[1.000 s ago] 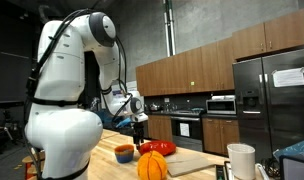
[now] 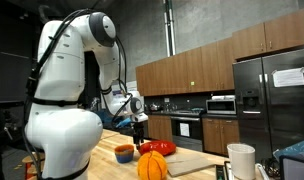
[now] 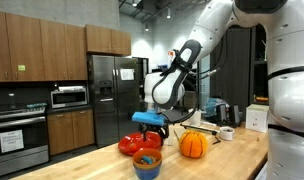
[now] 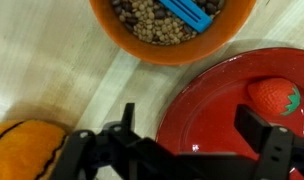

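Note:
My gripper stands open above the table, its two dark fingers well apart and nothing held between them. Below it in the wrist view is a red plate [image 4: 207,95], and on that plate's right part rests a strawberry [image 4: 275,97] with a green top. A round bowl [image 4: 164,52] with an orange-brown rim sits beside the plate. It holds brown bean-like pieces and a blue object [image 4: 189,12], cut off by the frame's top. An orange pumpkin [image 4: 22,150] lies at the lower left. The dark gripper body hides part of the plate.
Near the pumpkin [image 3: 194,145], a white mug [image 3: 225,133] stands on the table. A large white canister [image 2: 241,160] is at the right in the first exterior view. Bare wooden tabletop [image 3: 92,158] extends to the left of the bowl [image 3: 147,168].

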